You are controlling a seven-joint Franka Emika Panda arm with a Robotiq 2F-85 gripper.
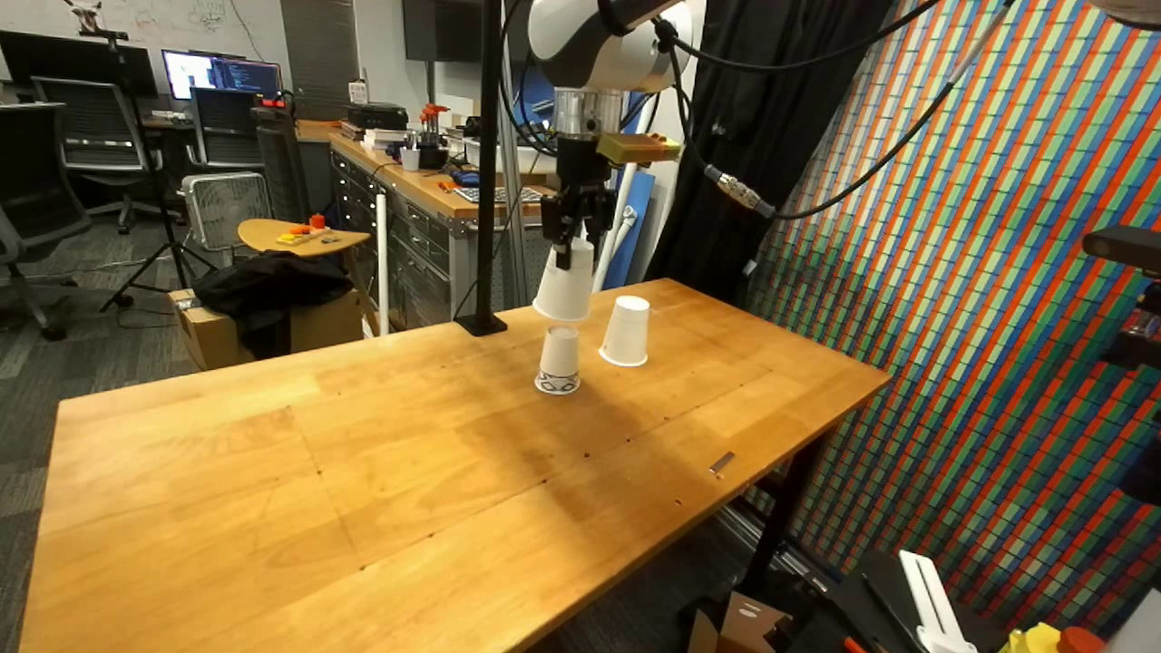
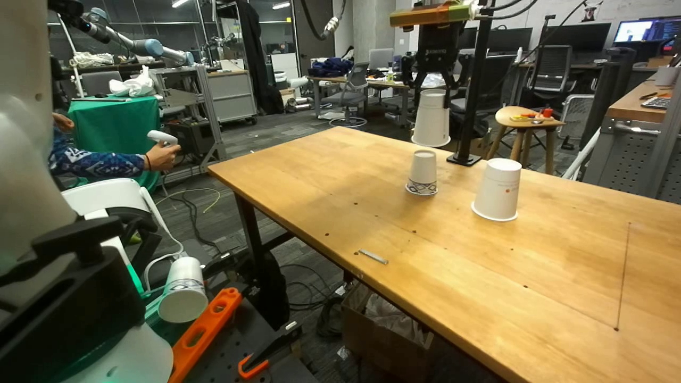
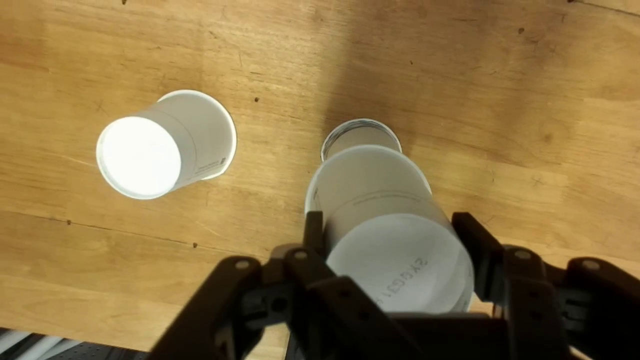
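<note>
My gripper is shut on an upside-down white paper cup (image 3: 378, 192), its fingers on either side near the closed end. This held cup (image 2: 432, 120) hangs mouth-down in the air. Below it a smaller cup with a dark patterned band (image 2: 422, 173) stands inverted on the table, a small gap showing between them in exterior view 2. From the wrist, the held cup hides most of the small cup (image 3: 361, 134). A third cup, plain white and larger (image 1: 626, 331), stands inverted on the table beside the small one, apart from it.
The wooden table (image 1: 326, 468) is largely bare. A small metal piece (image 2: 373, 256) lies near one edge. Behind the cups, a black post (image 2: 472, 96) rises from its base at the table's edge. A person's hand holding a white controller (image 2: 164, 152) shows off to the left.
</note>
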